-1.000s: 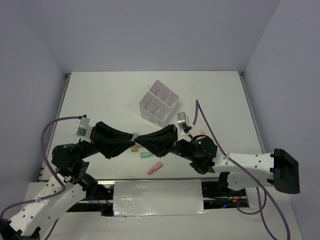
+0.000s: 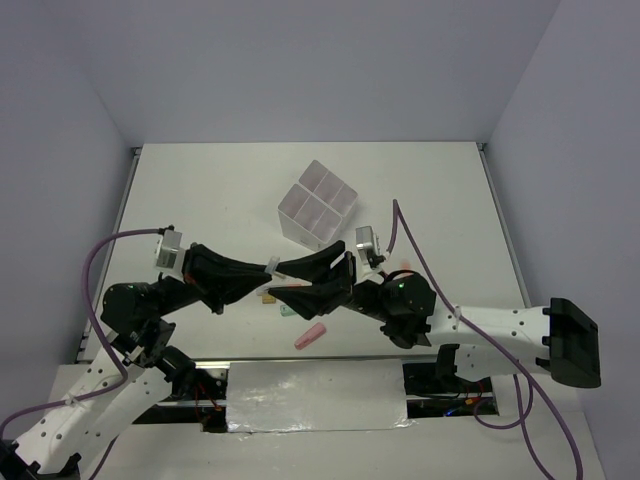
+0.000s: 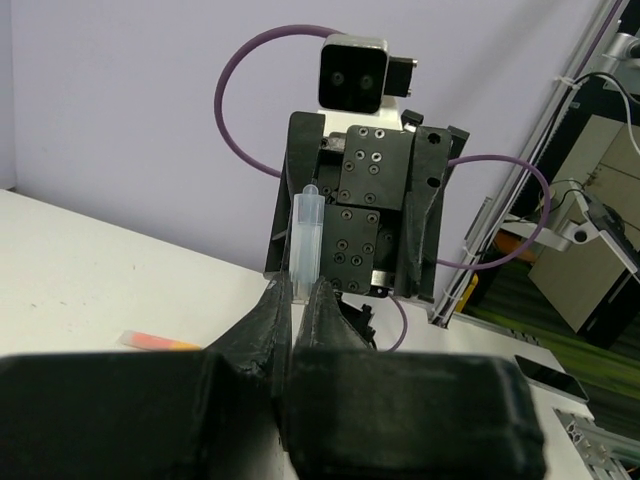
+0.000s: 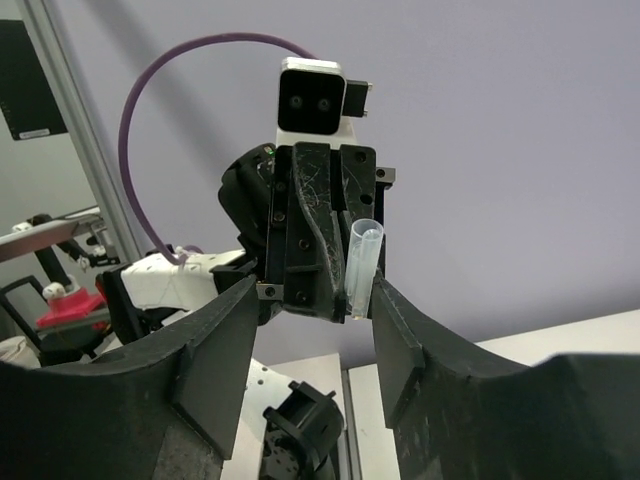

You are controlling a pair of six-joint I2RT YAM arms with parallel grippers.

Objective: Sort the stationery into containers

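Observation:
A clear plastic tube [image 2: 273, 264] is held upright in my left gripper [image 2: 268, 271], which is shut on it in the middle over the table; it also shows as a translucent piece [image 3: 306, 240] in the left wrist view and as a tube [image 4: 363, 262] in the right wrist view. My right gripper [image 2: 282, 282] stands open around the tube's side, its fingers spread apart. A divided container [image 2: 318, 203] sits at the back. On the table lie a pink item [image 2: 310, 335] and a green item [image 2: 289, 310], partly hidden.
The white table [image 2: 185, 185] is clear at back left and back right. A small yellow item [image 2: 269, 298] lies under the grippers. Walls surround the table on the back and sides.
My right gripper has opened, its fingers parting from the tube. My left gripper keeps hold of it and has barely moved.

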